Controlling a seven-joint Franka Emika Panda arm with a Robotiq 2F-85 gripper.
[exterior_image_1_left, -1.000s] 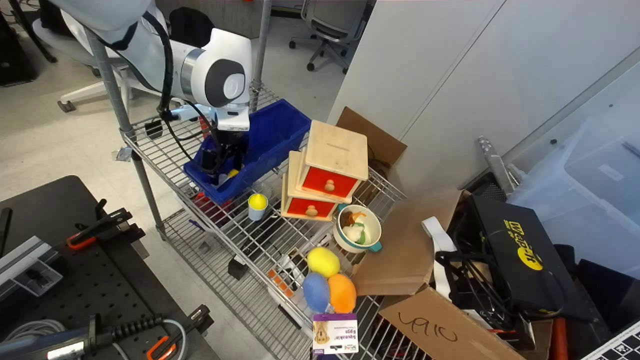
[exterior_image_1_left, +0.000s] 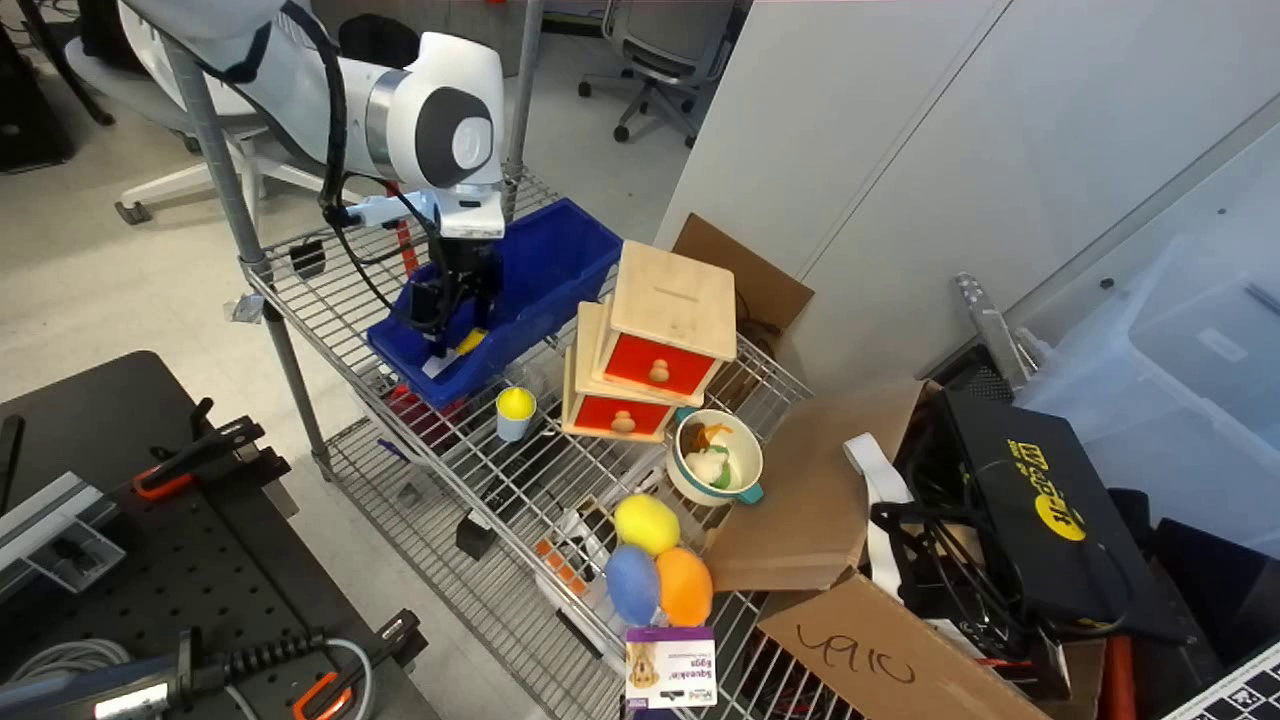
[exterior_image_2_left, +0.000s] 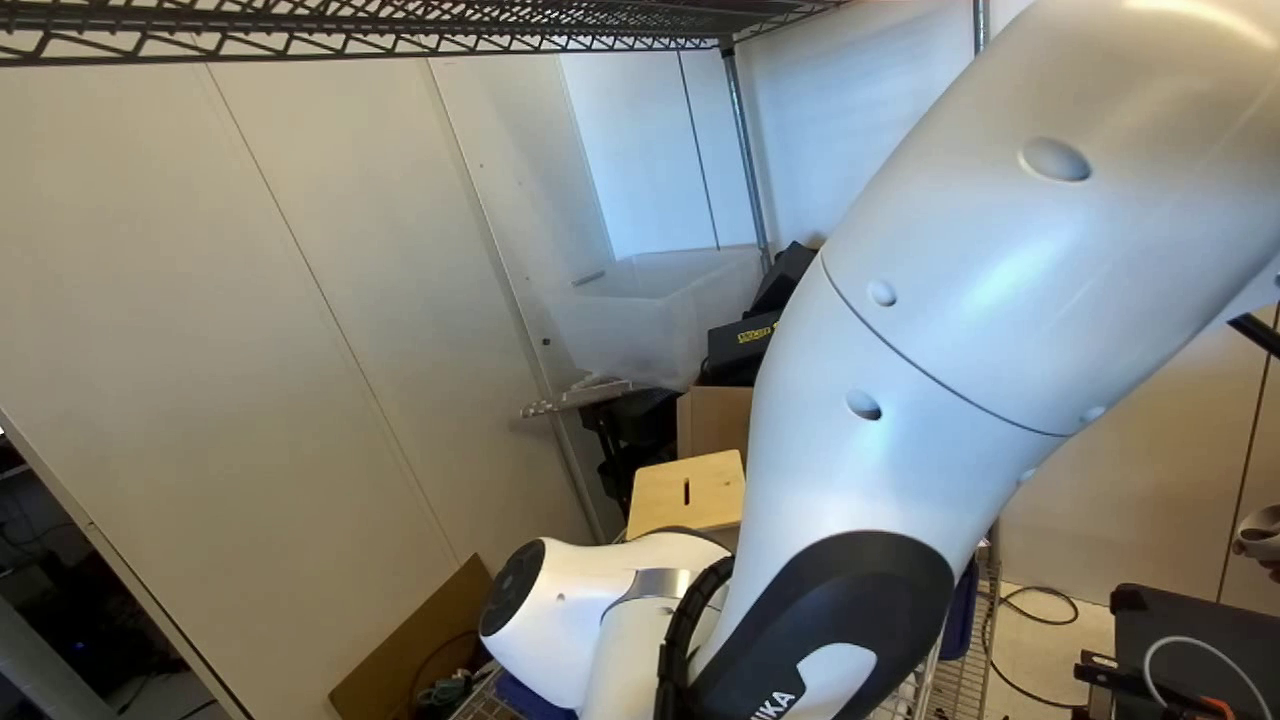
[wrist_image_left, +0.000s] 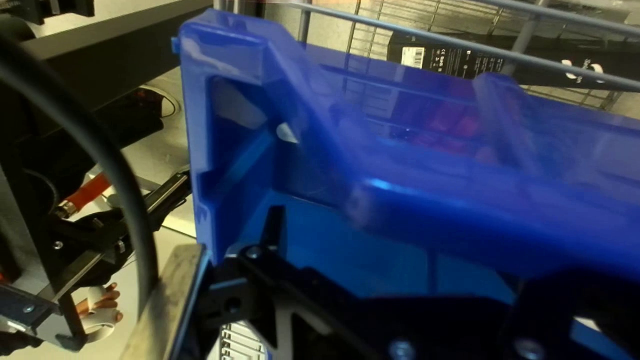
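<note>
My gripper (exterior_image_1_left: 453, 300) is down at the near half of the long blue bin (exterior_image_1_left: 546, 266) on the wire shelf, open. Part of the bin's inside is hidden behind it. A small yellow thing (exterior_image_1_left: 471, 342) lies in the near end of the bin, with a white piece (exterior_image_1_left: 439, 362) beside it. In the wrist view the blue bin (wrist_image_left: 240, 45) fills the middle, its rim close to the camera and blurred. One dark finger (wrist_image_left: 274, 225) shows against the bin's floor; the other side of the gripper is dark and hard to make out.
Right of the bin stand two stacked wooden boxes (exterior_image_1_left: 672, 288) with red fronts. A cup (exterior_image_1_left: 515, 414) with a yellow top stands in front. Farther right are a bowl (exterior_image_1_left: 716, 457), several coloured eggs (exterior_image_1_left: 647, 524) and a cardboard box (exterior_image_1_left: 798, 504). A shelf post (exterior_image_1_left: 216, 144) rises beside the arm.
The wrist and gripper have risen a little at the bin. More of the yellow thing and the white piece shows now. The other objects look unmoved.
</note>
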